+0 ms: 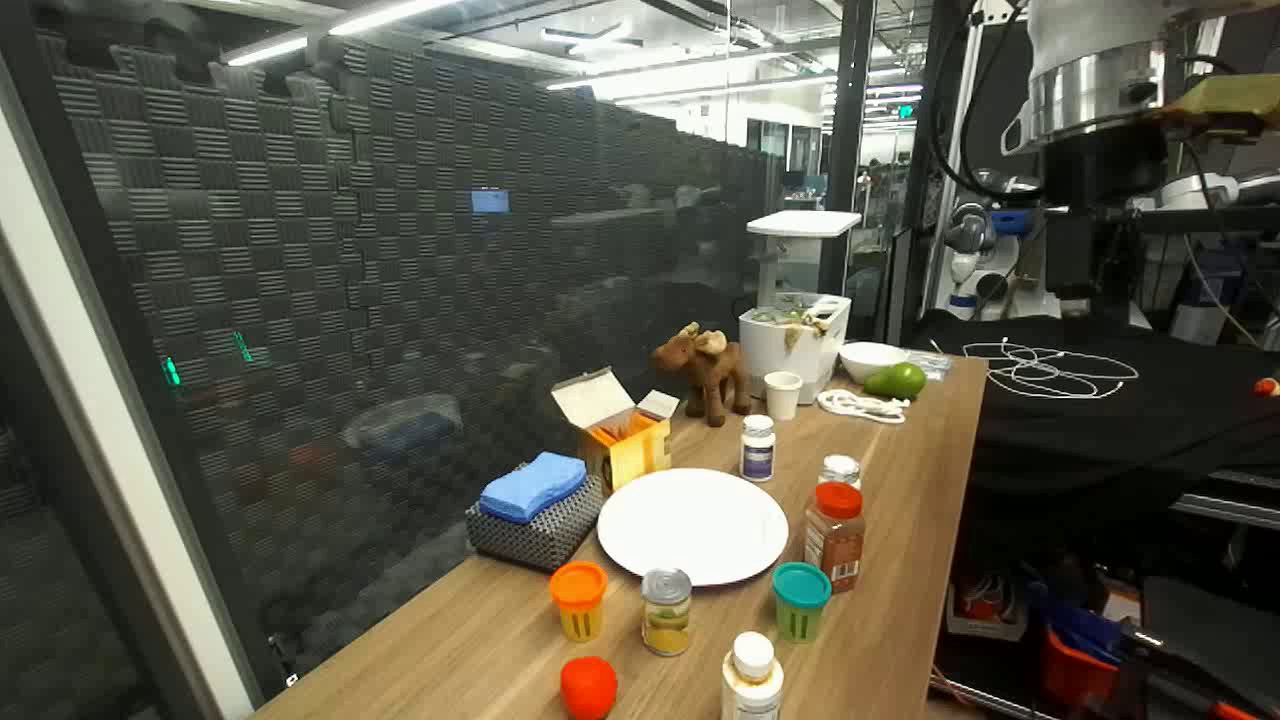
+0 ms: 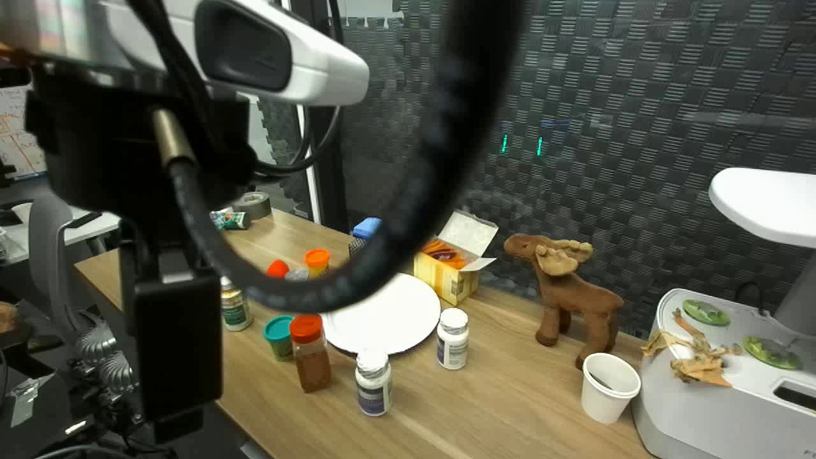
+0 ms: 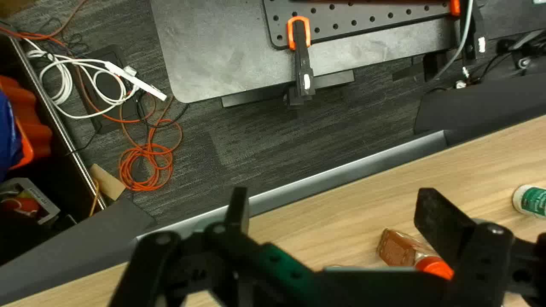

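Note:
My gripper is open and empty, its two black fingers wide apart over the table's front edge in the wrist view. Beneath the right finger, partly covered by it, lies the view of a red-lidded spice jar [image 3: 402, 248]. On the table [image 1: 894, 504] a white plate [image 1: 692, 526] is bare. Around it stand the orange-lidded tub [image 1: 579, 600], a small can [image 1: 667, 612], the teal-lidded tub [image 1: 800, 600], a white pill bottle [image 1: 757, 449] and an open yellow box [image 1: 633, 450]. A red item [image 1: 588, 688] sits at the near end.
A brown toy moose [image 2: 570, 291], a paper cup [image 2: 609, 389] and a white planter [image 2: 688, 382] occupy the far end. A blue cloth [image 1: 533, 486] rests on a dark mesh box. Past the front edge, the floor [image 3: 286, 138] is far lower.

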